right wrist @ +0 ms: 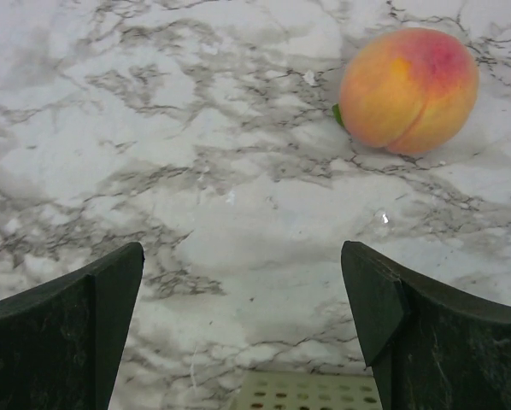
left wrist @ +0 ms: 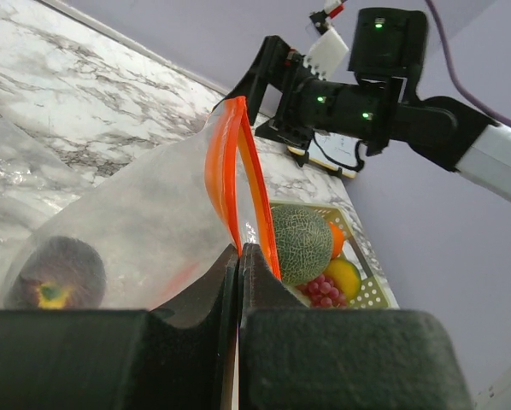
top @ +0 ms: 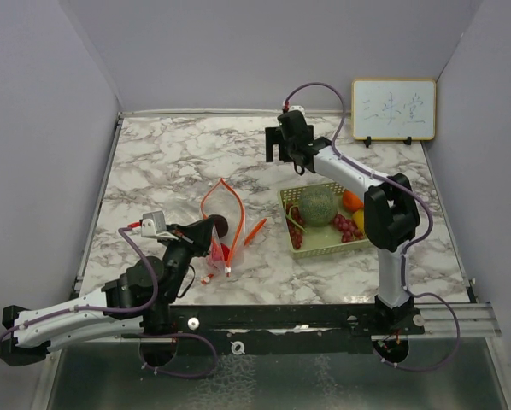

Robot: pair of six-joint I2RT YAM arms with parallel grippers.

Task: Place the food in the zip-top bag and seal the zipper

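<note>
The clear zip top bag (top: 232, 205), with an orange-edged mouth, stands on the table's left half. Inside it lie a dark round fruit (left wrist: 57, 273) and a red item (top: 224, 253). My left gripper is shut on the bag's orange edge (left wrist: 232, 154), holding it upright. A peach (right wrist: 409, 90) rests on bare marble at the back, outside the bag; in the top view it is hidden. My right gripper (top: 278, 143) hovers over the back of the table, fingers (right wrist: 119, 307) wide apart and nothing between them. The peach sits ahead and right of those fingers.
A pale green basket (top: 328, 249) holds a melon (top: 318, 205), grapes, an orange (top: 352, 201) and a yellow fruit. An orange strip (top: 255, 231) lies beside the bag. A whiteboard (top: 394, 109) stands at the back right. The back left of the table is free.
</note>
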